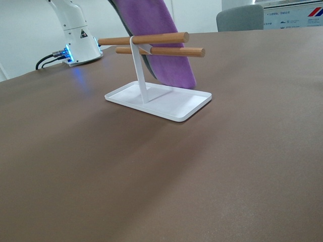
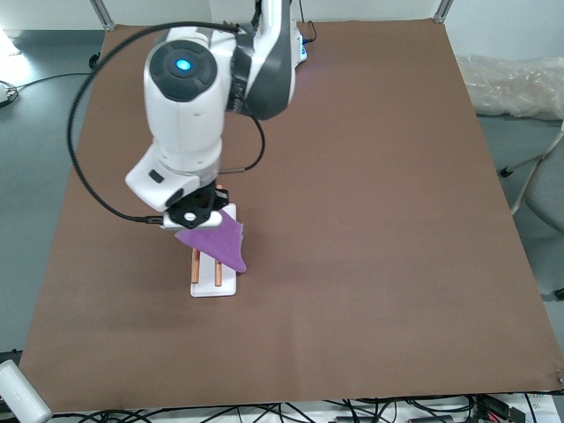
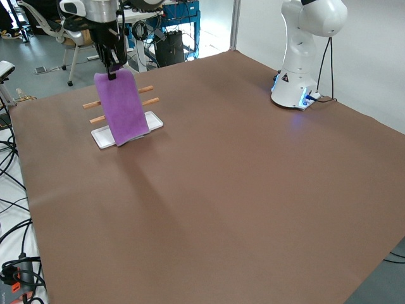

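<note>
A purple cloth (image 2: pixel 218 240) (image 1: pixel 166 45) (image 3: pixel 121 107) hangs from my gripper (image 3: pixel 111 73), which is shut on its top edge in the right view; in the left view the fingers are hidden beneath the arm's wrist. The cloth hangs over a white rack with two horizontal wooden bars (image 1: pixel 161 38) and a tray base (image 2: pixel 214 289) (image 1: pixel 179 111) (image 3: pixel 102 139). In the top view the cloth is beside and behind the bars, its lower end near the tray; whether it touches them I cannot tell.
The brown tabletop (image 2: pixel 370 264) (image 3: pixel 221 190) is otherwise clear. The white arm base (image 1: pixel 83 45) (image 3: pixel 291 88) stands at the table's edge. Cables and equipment lie outside the table, along with a grey chair (image 2: pixel 551 185).
</note>
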